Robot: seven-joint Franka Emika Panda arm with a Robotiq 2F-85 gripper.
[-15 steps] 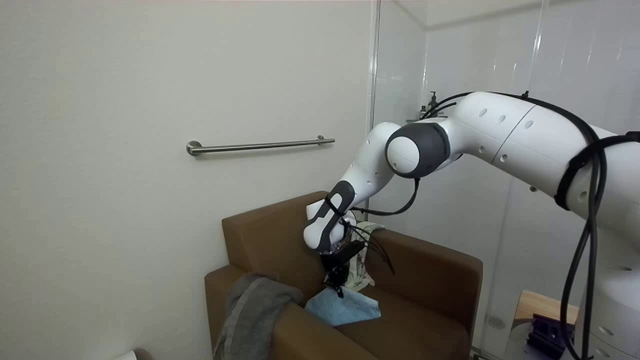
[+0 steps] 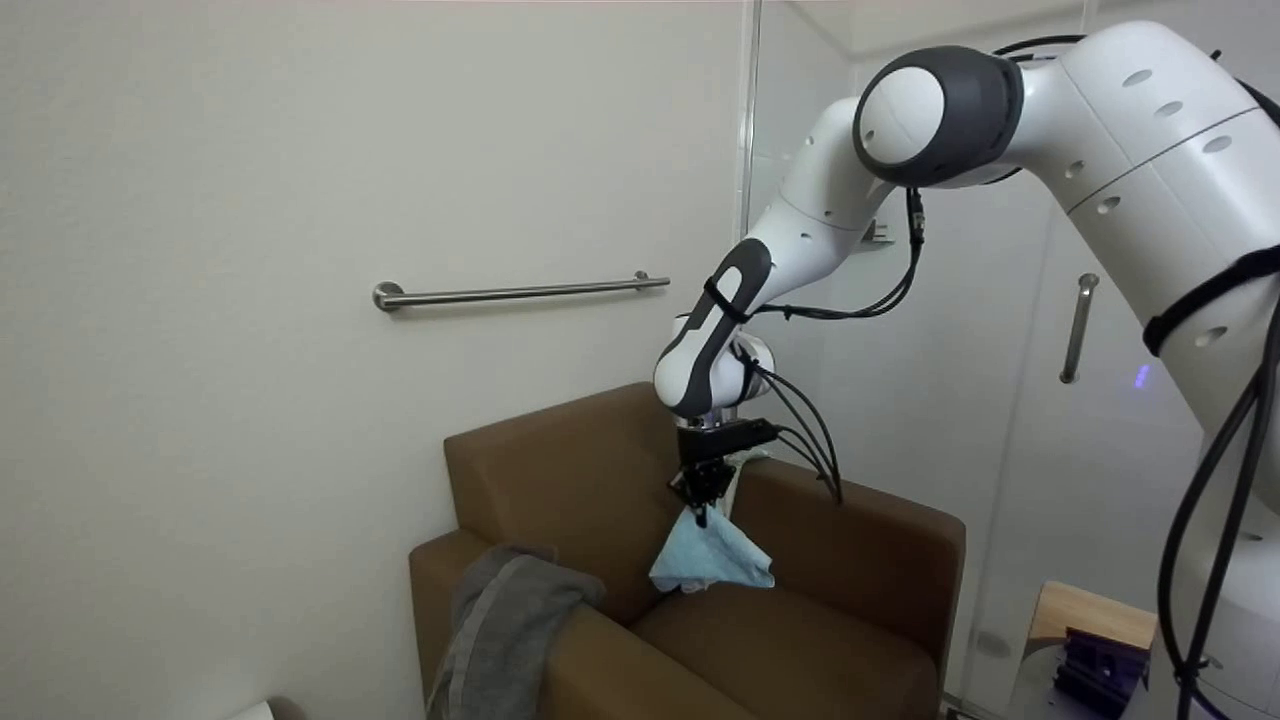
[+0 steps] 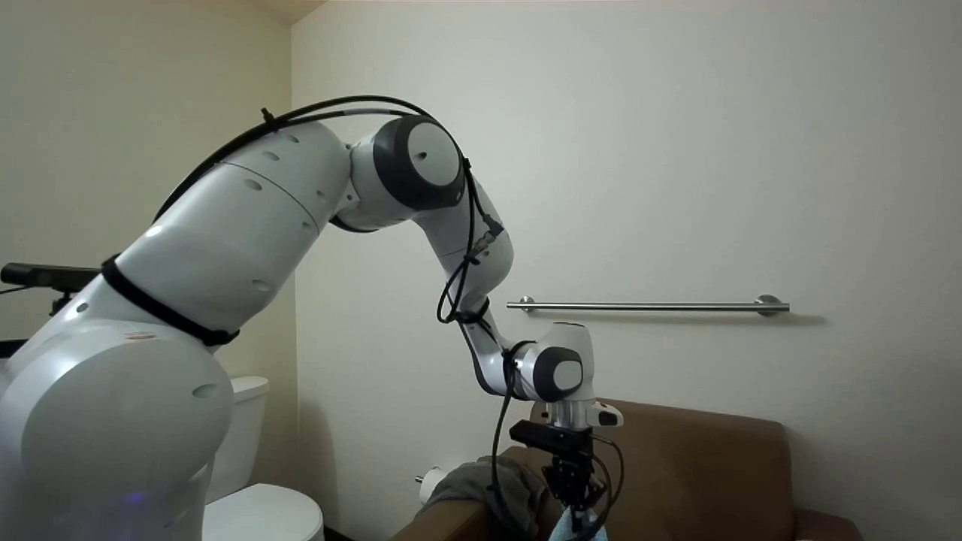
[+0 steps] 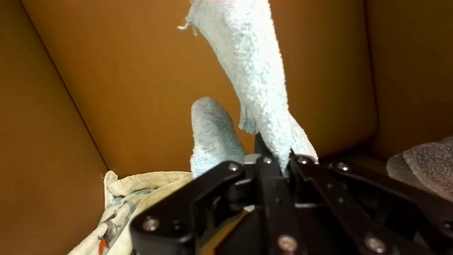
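Pinched at its upper part, a light blue cloth (image 2: 710, 554) hangs from my gripper (image 2: 702, 516) above the seat of the brown armchair (image 2: 828, 624). The wrist view shows the fluffy cloth (image 4: 259, 72) running up from between the fingers, which are shut on it, with another fold to the left. In the second exterior view only the top of the cloth (image 3: 577, 527) shows at the bottom edge, under the gripper.
A grey towel (image 2: 516, 618) drapes over one armrest. A patterned cream cloth (image 4: 140, 199) lies at the other side of the chair. On the wall is a metal bar (image 2: 522, 293); a toilet (image 3: 261, 514) stands behind the arm.
The arm has risen and shifted right in the first exterior view. The blue cloth, spread on the seat before, has come up with the gripper and now hangs down.
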